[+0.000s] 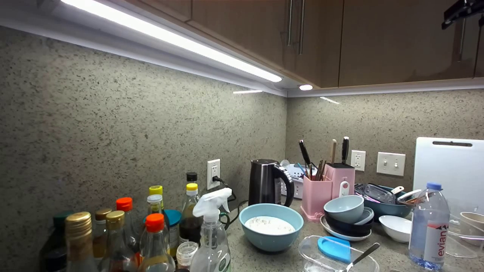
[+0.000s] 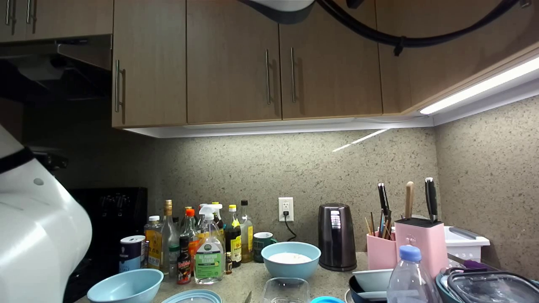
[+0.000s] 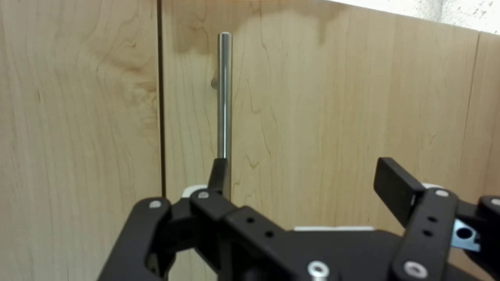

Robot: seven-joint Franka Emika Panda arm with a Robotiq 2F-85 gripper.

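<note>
In the wrist view my gripper stands open before a light wooden cabinet door (image 3: 318, 117), with nothing between its fingers. A slim vertical metal handle (image 3: 225, 93) is mounted on that door, near the dark seam at its left. The left finger (image 3: 218, 175) overlaps the handle's lower part and hides it; whether they touch I cannot tell. Well to the right of the handle is the other finger (image 3: 396, 189). Exterior view 1 catches only part of the gripper, at the top right in front of a cabinet door (image 1: 399, 50) and its handle (image 1: 462, 40).
Below the cabinets, the counter is crowded: a blue bowl with white contents (image 1: 270, 225), a kettle (image 1: 264, 183), a pink knife block (image 1: 340, 179), a water bottle (image 1: 429, 229) and several sauce bottles. The white arm (image 2: 40, 222) shows at the left of exterior view 2.
</note>
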